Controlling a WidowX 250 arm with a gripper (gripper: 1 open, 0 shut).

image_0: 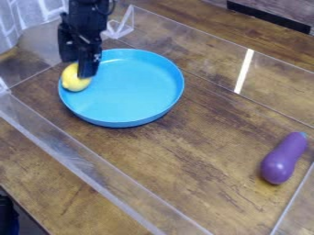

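A yellow object (76,81), rounded, sits in the left part of a blue plate (135,92). My black gripper (80,60) hangs from the top of the view just over the yellow object, its fingers open. Whether its tips touch the object is hard to tell.
A purple eggplant-shaped object (282,157) lies at the far right of the wooden table (185,174). Clear plastic edges run along the left and bottom. The middle and right of the table are mostly bare.
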